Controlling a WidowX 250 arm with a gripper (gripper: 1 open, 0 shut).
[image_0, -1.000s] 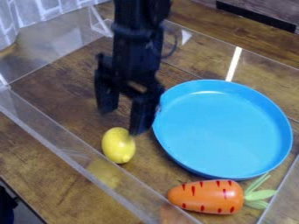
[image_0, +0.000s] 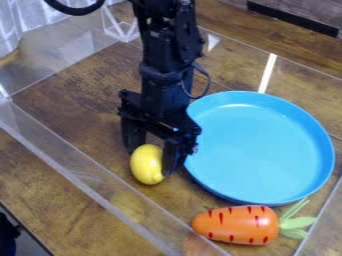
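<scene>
My black gripper (image_0: 155, 140) is low over a yellow lemon-like toy (image_0: 148, 166) at the left of the blue plate, its fingers coming down around the toy's upper part. Whether they touch or grip it is hard to make out. The blue plate (image_0: 267, 150) lies to the right, its left edge partly behind the gripper.
An orange toy carrot (image_0: 235, 224) with green leaves lies below the plate. Clear walls border the wooden floor (image_0: 74, 85) at left and front. The floor left of the gripper is free.
The gripper has come down and forward from above onto the yellow toy, which has shifted slightly to the right. The plate and carrot look unchanged.
</scene>
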